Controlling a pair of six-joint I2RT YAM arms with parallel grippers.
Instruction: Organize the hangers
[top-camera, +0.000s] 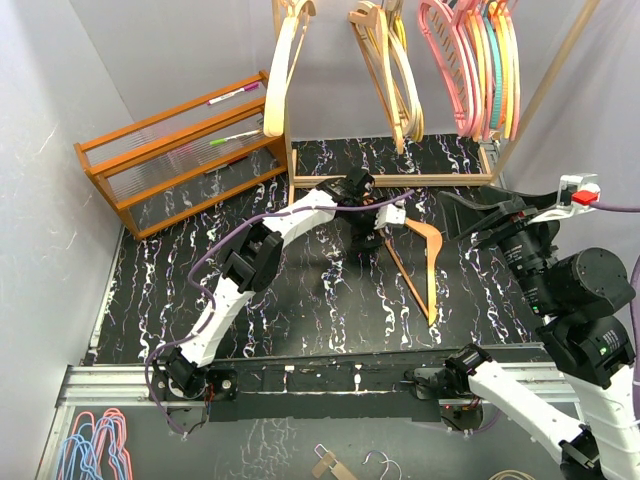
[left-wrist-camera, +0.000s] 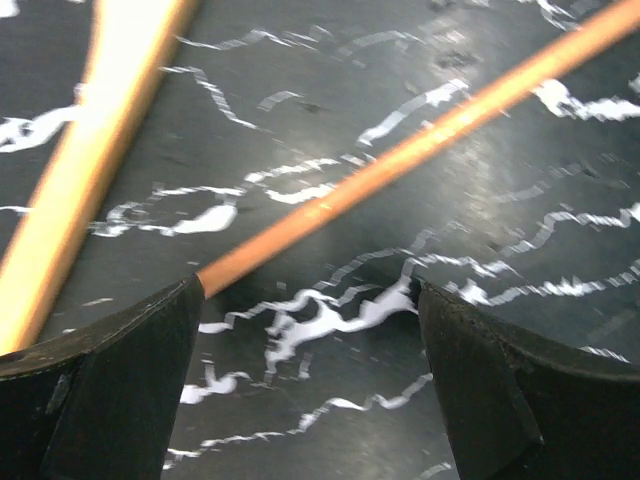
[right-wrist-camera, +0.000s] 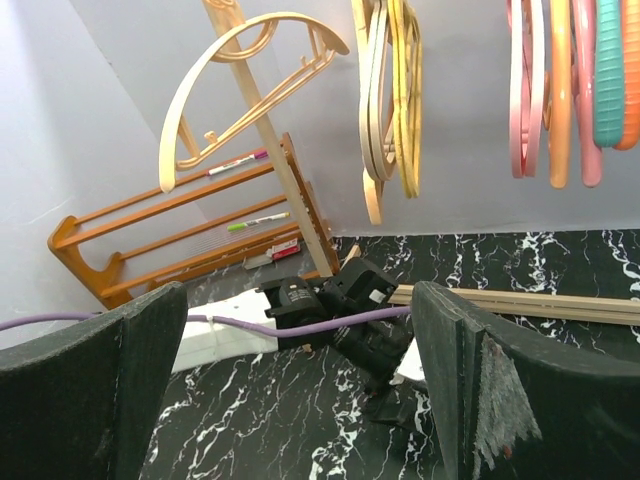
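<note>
A wooden hanger (top-camera: 430, 270) with a thin bar lies on the black marbled floor, right of my left gripper (top-camera: 372, 232). In the left wrist view its bar (left-wrist-camera: 400, 155) crosses between and above the open fingers of that gripper, which holds nothing visible. My right gripper (top-camera: 465, 210) is raised at the right, open and empty, facing the rail of hangers. Those hang in groups: cream (top-camera: 285, 60), wood and yellow (top-camera: 390, 75), pink, orange and teal (top-camera: 490, 70).
An orange wooden shelf (top-camera: 125, 200) with pens stands at back left. Frame rails (right-wrist-camera: 560, 305) run along the back floor. More coloured hangers (top-camera: 95, 445) lie below the front edge.
</note>
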